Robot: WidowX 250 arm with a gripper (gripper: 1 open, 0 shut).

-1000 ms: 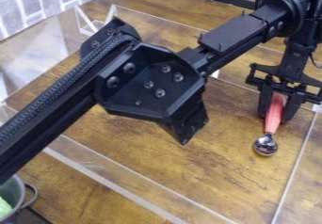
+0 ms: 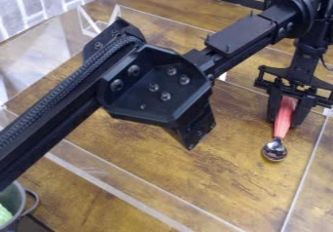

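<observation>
A spoon with a red handle (image 2: pixel 282 119) and a shiny metal head (image 2: pixel 275 150) lies on the wooden surface at the right. The black gripper (image 2: pixel 286 101) is down over the upper end of the handle, its fingers around it. Whether they are closed tight on it is hard to tell from this view.
The large black arm crosses the view diagonally and hides much of the middle. A container with something green (image 2: pixel 7 207) is at the lower left corner. Bare wood (image 2: pixel 143 177) spreads across the bottom middle, with clear plastic edges near the sides.
</observation>
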